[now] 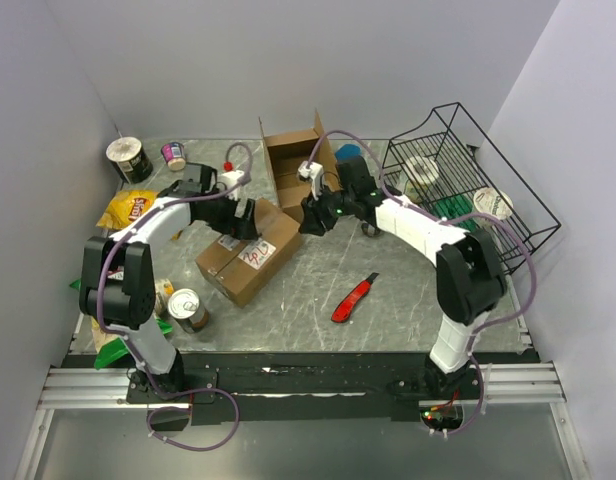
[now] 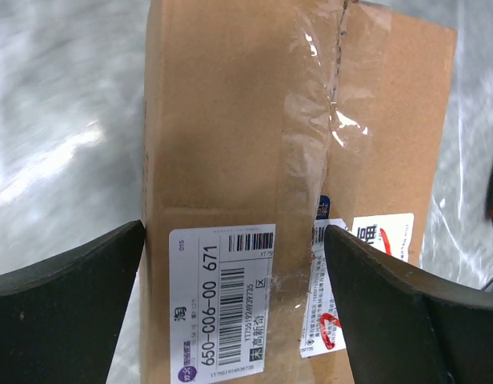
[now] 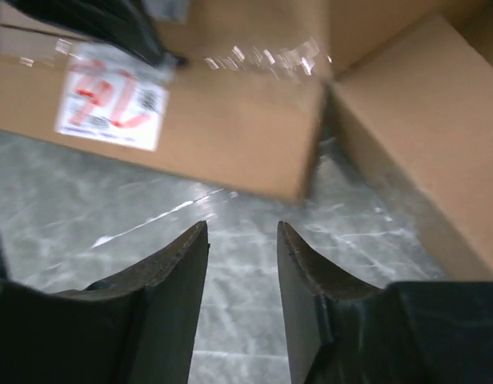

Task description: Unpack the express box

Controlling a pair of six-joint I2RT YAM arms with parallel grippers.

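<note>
The taped, labelled cardboard box [image 1: 238,270] lies slanted in the middle-left of the counter. My left gripper [image 1: 240,222] is over its upper part; in the left wrist view its fingers stand apart either side of the box's narrower face [image 2: 222,120]. My right gripper [image 1: 313,222], part open with nothing between its fingertips, is just right of the box, near a second, open box [image 1: 288,160] at the back. A red box cutter [image 1: 350,302] lies front right.
Snack bags [image 1: 128,210] and cans [image 1: 188,310] line the left side. A wire rack [image 1: 508,200] stands at the right. The front middle of the counter is clear but for the red box cutter.
</note>
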